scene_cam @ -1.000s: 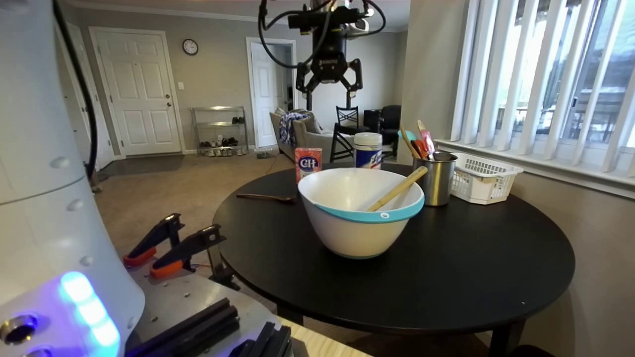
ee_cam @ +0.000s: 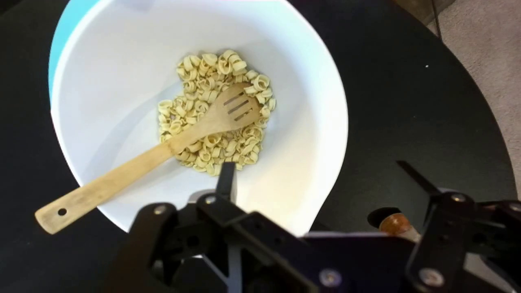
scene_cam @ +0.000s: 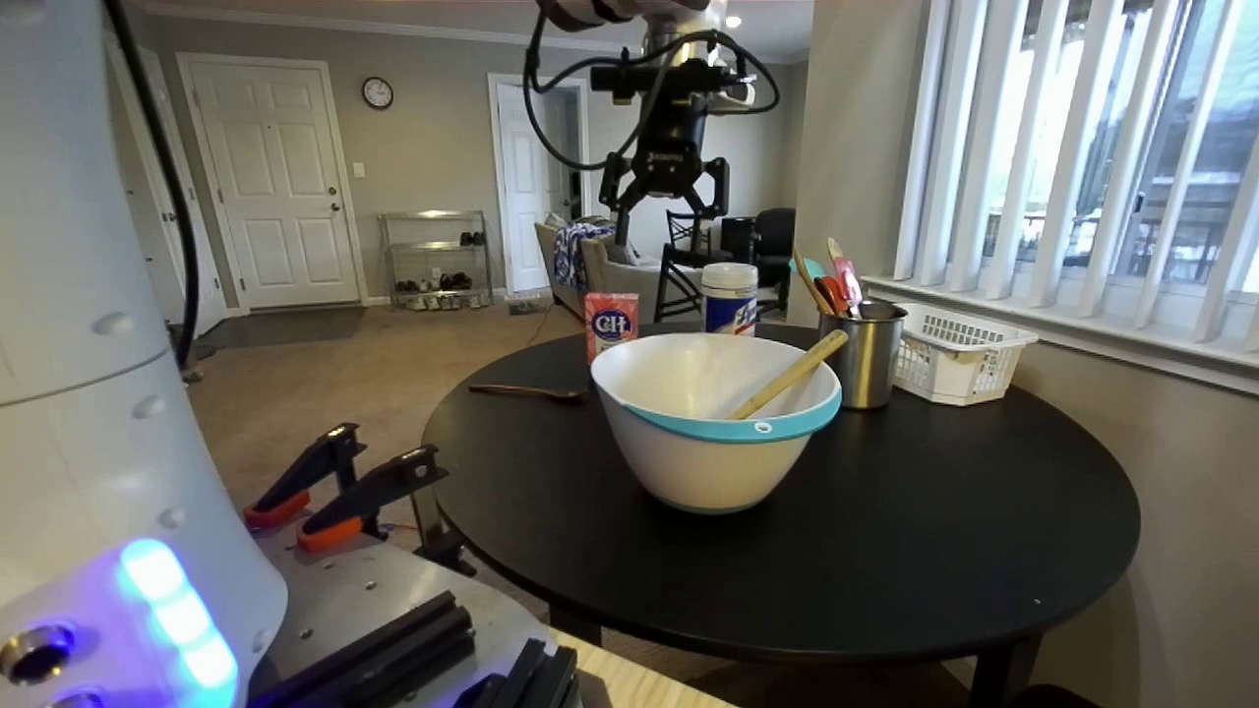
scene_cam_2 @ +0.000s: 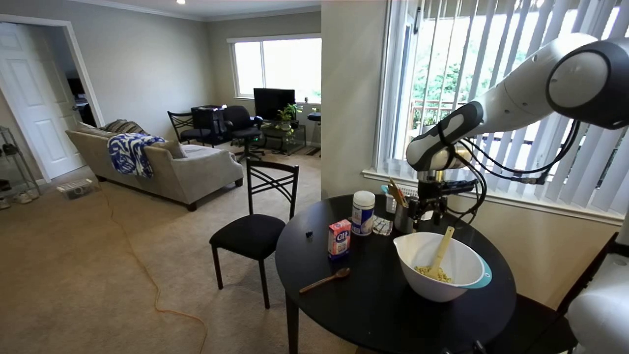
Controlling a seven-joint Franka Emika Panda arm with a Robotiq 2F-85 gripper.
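My gripper [scene_cam: 668, 222] is open, with nothing between its fingers, and hangs above the table by the bowl. The white bowl [scene_cam_2: 439, 289] has a blue-green grip and stands upright on the round black table [scene_cam: 944, 531]. In the wrist view, curly pasta [ee_cam: 215, 151] covers part of the bowl's bottom. A slotted wooden spatula [ee_cam: 132, 171] lies on the pasta, its handle over the rim. One fingertip appears over the bowl there, the other over bare table. A brown wooden spoon [scene_cam_2: 324, 280] lies apart from the bowl; its tip [ee_cam: 394, 224] shows near my right finger.
A red-and-blue C&H box [scene_cam_2: 339, 239], a white-lidded canister [scene_cam_2: 363, 212] and a metal utensil holder [scene_cam: 868, 360] stand around the bowl. By the window is a white basket [scene_cam: 962, 354]. In exterior view 1, the table's front and right are clear.
My gripper has shifted slightly to the right and down in exterior view 1, and now looks tilted. The bowl, spatula and spoon have not moved.
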